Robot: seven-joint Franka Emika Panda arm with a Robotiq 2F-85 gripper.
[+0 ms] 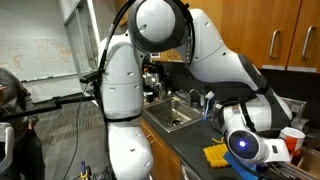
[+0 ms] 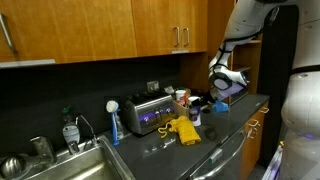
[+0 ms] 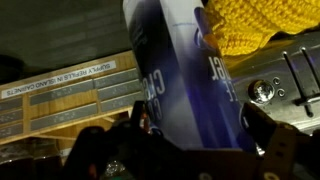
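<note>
A dark blue and white item with pale lettering (image 3: 190,75) fills the middle of the wrist view, between the fingers of my gripper. The gripper is open, and whether either finger touches the item cannot be told. In exterior view 1 my hand is low over the counter at the lower right, where something blue (image 1: 238,165) shows beneath it. A yellow cloth (image 1: 215,155) lies just left of this, and fills the upper right of the wrist view as a knitted yellow fabric (image 3: 255,22). The arm's own body hides much of the fingertips in the exterior views.
A sink (image 2: 70,160) is set into the counter at the left of exterior view 2. Against the wall stand a toaster (image 2: 150,98) and a blue brush (image 2: 113,122). An orange-red and white cup (image 1: 292,138) stands behind my hand. Dark counter (image 2: 150,158) lies free in front of the cloth.
</note>
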